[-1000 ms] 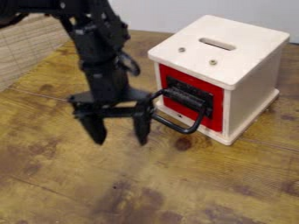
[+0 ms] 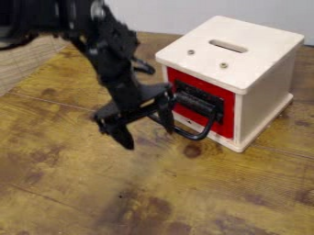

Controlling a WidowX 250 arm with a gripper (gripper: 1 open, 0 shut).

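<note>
A white boxy appliance model [image 2: 258,73] with a red front panel [image 2: 179,77] and a black handle [image 2: 200,128] stands at the right. The black arm comes down from the top left, and my gripper [image 2: 138,126] is open just left of the handle, its fingers spread over the wooden floor. The right finger is close to the handle; I cannot tell if they touch.
Bare wooden surface [image 2: 73,184] fills the left and front. A woven mat lies at the upper left edge, and a pale wall runs along the back.
My gripper has turned and shifted a little right toward the handle over the last second. The white appliance has not moved.
</note>
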